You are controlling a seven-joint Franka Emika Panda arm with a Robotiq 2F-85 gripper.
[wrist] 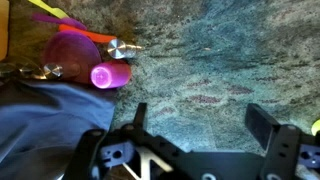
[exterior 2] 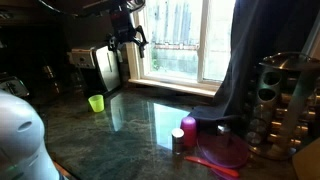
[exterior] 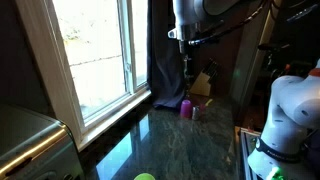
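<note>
High above the dark stone counter, my gripper [exterior 2: 128, 44] hangs with its fingers apart. In the wrist view the fingers [wrist: 140, 115] are spread wide, with only bare counter showing between them. A pink cup [exterior 2: 188, 130] stands on the counter beside a silver-topped shaker [exterior 2: 177, 141], both well below the gripper. In the wrist view the pink cup [wrist: 110, 75] lies toward the upper left. A lime-green cup [exterior 2: 96, 103] stands at the opposite end of the counter; just a sliver of it [wrist: 316, 127] shows at the wrist view's right edge.
Next to the pink cup lie a dark red plate [exterior 2: 225, 153] and a red utensil [exterior 2: 214, 167]. A rack of jars [exterior 2: 265, 105] stands behind them. A dark curtain [exterior: 165, 60] hangs beside the window. The counter's middle [exterior 2: 135, 125] is clear.
</note>
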